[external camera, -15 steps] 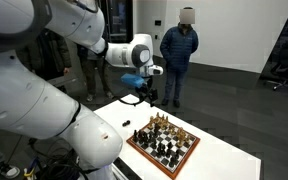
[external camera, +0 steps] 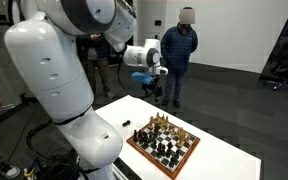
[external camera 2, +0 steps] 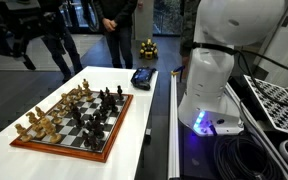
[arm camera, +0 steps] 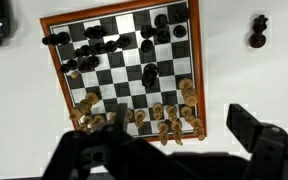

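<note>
A chessboard [arm camera: 108,78] with a reddish-brown border lies on the white table, dark and light-brown pieces standing on it. Over it, in the wrist view, my gripper is open, its fingers wide apart with only the board and pieces seen far below. From the side, the gripper [external camera 2: 47,66] hangs well above the table, touching nothing. One dark chess piece [arm camera: 258,32] is off the board, on the bare table; exterior view 1 shows a small dark piece [external camera: 126,123] left of the board.
A black device [external camera 2: 144,76] sits on the table beyond the board in exterior view 2. Someone stands behind the table [external camera: 229,160], whose surface right of the board is clear in exterior view 1. A black-and-white patterned board is at far right in exterior view 2.
In exterior view 1 the arm's upper links have swung upward, and the gripper has shifted slightly to the right. The board and pieces look unmoved.
</note>
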